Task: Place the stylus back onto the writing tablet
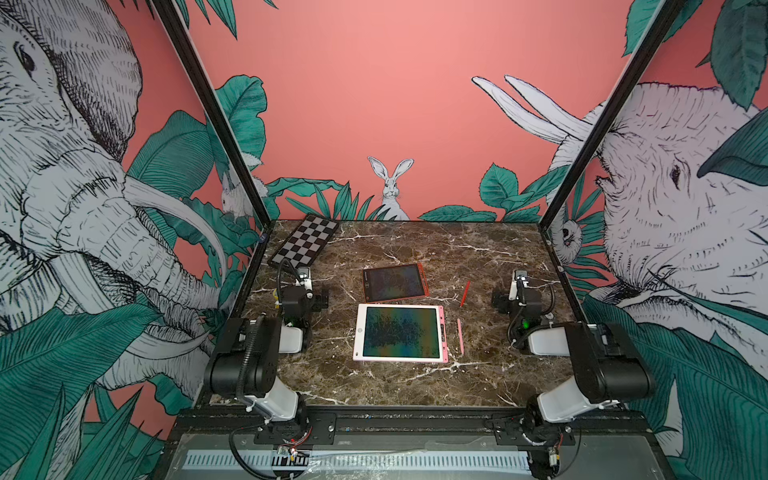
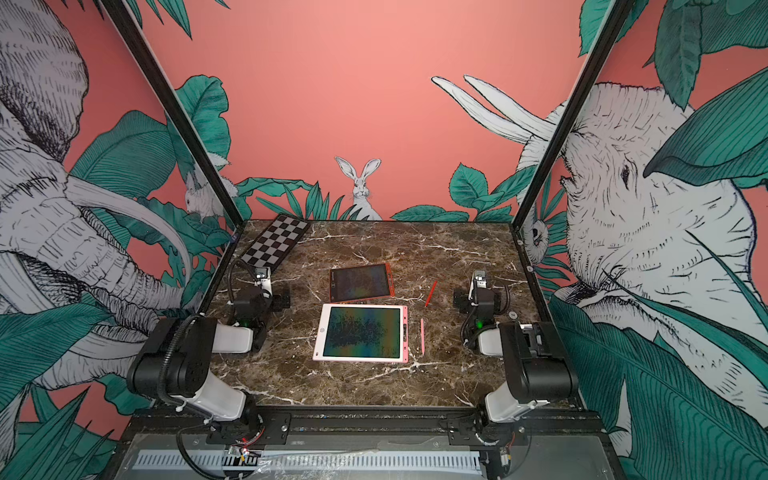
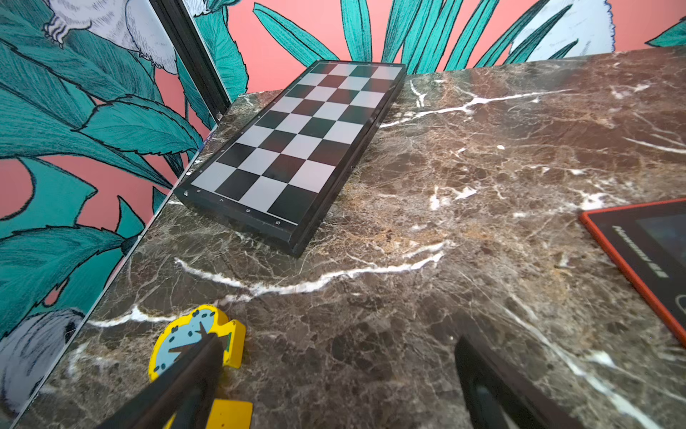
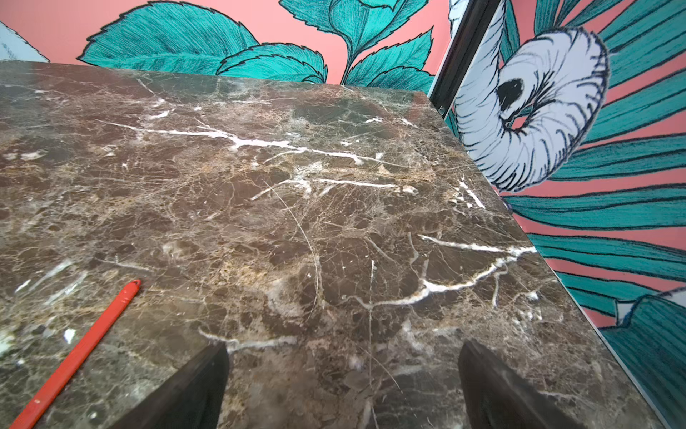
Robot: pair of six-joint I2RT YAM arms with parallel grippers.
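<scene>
Two writing tablets lie flat in the middle of the table: a white one with a pink right edge point(image 1: 359, 334) and, behind it, a smaller red-framed one point(image 1: 395, 282). A pink stylus point(image 1: 460, 337) rests on the table just right of the white tablet, apart from it. Farther back and slightly right lies a red stylus point(image 4: 78, 354), off the red-framed tablet. My right gripper is open and empty, to the right of both styluses. Left of the tablets, my left gripper stands open too, nothing between its fingers.
A black-and-white checkered board point(image 3: 296, 136) occupies the back left corner. Small yellow pieces, one with a blue face point(image 3: 189, 336), sit by the left gripper's finger. Bare marble point(image 4: 300, 214) stretches across the back right and along the front.
</scene>
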